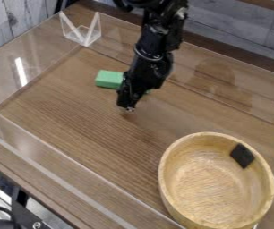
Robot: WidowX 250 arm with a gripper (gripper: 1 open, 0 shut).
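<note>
A black robot arm reaches down from the top centre, its gripper [129, 100] low over the wooden table, just in front of a green block [108, 79]. The gripper appears shut, with nothing visible between its fingers, though the tips are small and dark. The arm partly hides the block's right side.
A beige round bin [214, 207] with a black patch on its inner wall stands at the lower right. Clear plastic pieces are at the top left and left edge. The front left of the wooden table [80, 134] is bare.
</note>
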